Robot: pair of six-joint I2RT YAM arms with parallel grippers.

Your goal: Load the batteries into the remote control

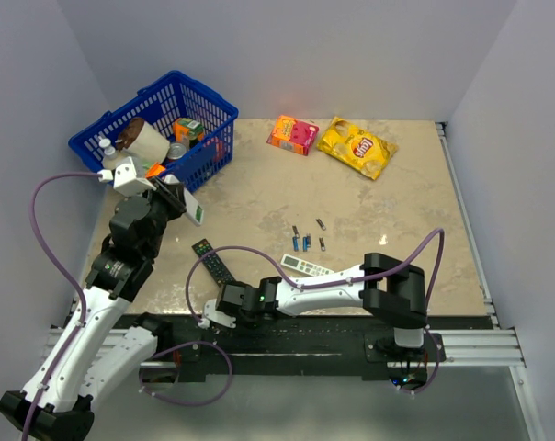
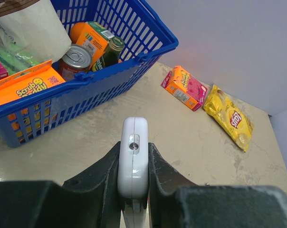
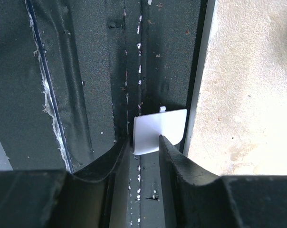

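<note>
My left gripper is shut on a white remote (image 2: pixel 134 166), raised beside the blue basket; the remote shows as white and green in the top view (image 1: pixel 193 207). My right gripper is low over the dark front rail, its fingertips at a small white plastic piece (image 3: pixel 169 124), likely a cover; whether it grips it is unclear. Several batteries (image 1: pixel 306 243) lie on the table. A black remote (image 1: pixel 213 261) and another white remote (image 1: pixel 304 265) lie near the front, partly beside the right arm.
The blue basket (image 1: pixel 224 115) full of goods stands at back left. A pink box (image 1: pixel 292 135) and a yellow chips bag (image 1: pixel 358 149) lie at the back. The table's right side (image 1: pixel 424 211) is clear. Purple cables loop over both arms.
</note>
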